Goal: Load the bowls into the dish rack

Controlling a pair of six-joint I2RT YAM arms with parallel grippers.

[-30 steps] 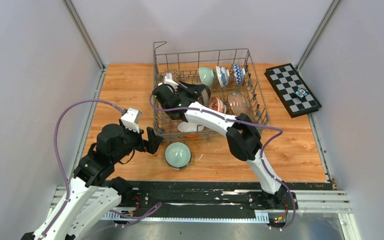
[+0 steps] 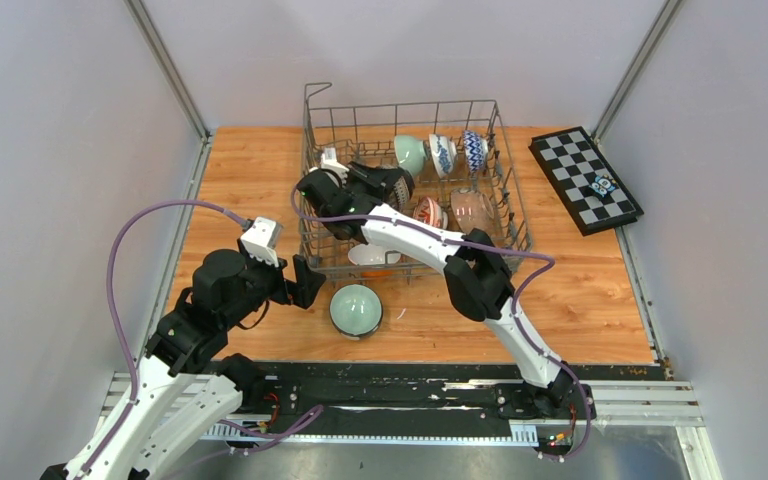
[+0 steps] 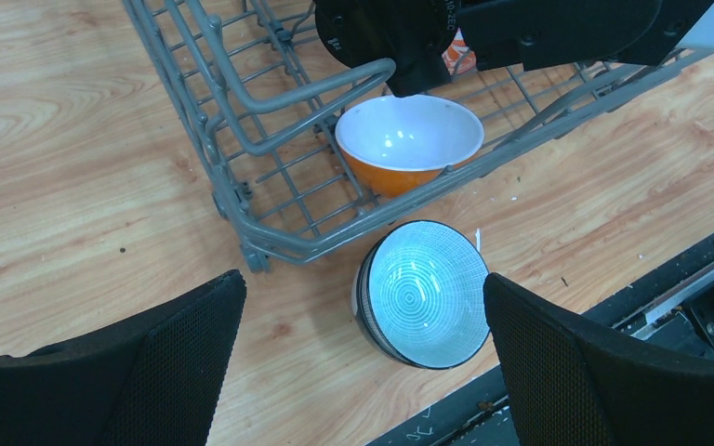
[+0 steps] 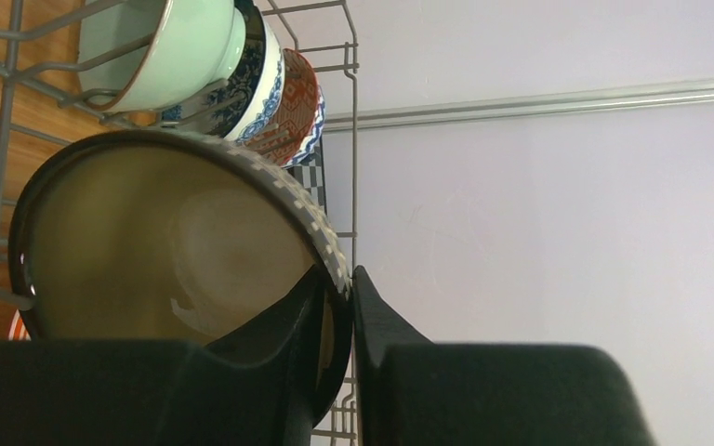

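My right gripper is shut on the rim of a dark patterned bowl (image 4: 167,242), which stands tilted among the prongs of the wire dish rack (image 2: 500,110). A celadon bowl (image 2: 410,152), blue-and-white bowls (image 2: 475,150), a red patterned bowl (image 2: 430,212) and a pinkish bowl (image 2: 471,210) are in the rack, as is a white-and-orange bowl (image 3: 409,139) at its front. A pale green bowl (image 2: 356,310) sits on the wood in front of the rack. My left gripper is open above the table left of that bowl.
A checkered board (image 2: 585,178) lies right of the rack. The wooden table (image 2: 600,300) is clear at the right front and along the left of the rack. The right arm reaches over the rack's front.
The rack and my right arm with its bowl have shifted slightly to the left. The left arm has not moved.
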